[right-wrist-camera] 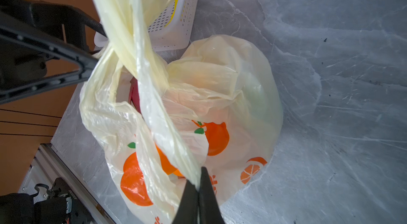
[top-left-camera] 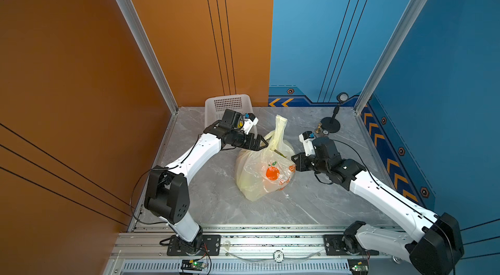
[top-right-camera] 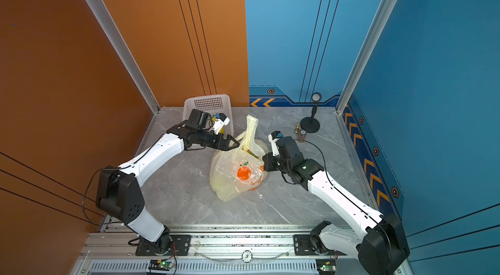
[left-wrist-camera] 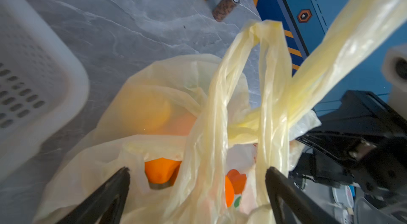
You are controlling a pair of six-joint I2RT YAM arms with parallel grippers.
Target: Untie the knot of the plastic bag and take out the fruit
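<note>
A pale yellow plastic bag [top-left-camera: 255, 176] with orange fruit prints stands in the middle of the table, its handles rising in loose twisted strands. Fruit colours show through it in the left wrist view. My left gripper [top-left-camera: 261, 142] is open at the upper left of the bag, with bag strands between its blurred fingers in the left wrist view. My right gripper, at the bag's right side, is shut on a thin strand of the bag, which runs up from its fingertips in the right wrist view.
A white perforated basket [top-left-camera: 224, 103] stands behind the bag at the left. A black round-based stand [top-left-camera: 330, 125], a brass piece [top-right-camera: 297, 128] and a small cylinder [left-wrist-camera: 225, 7] sit at the back right. Bare table surrounds the bag at the front and right.
</note>
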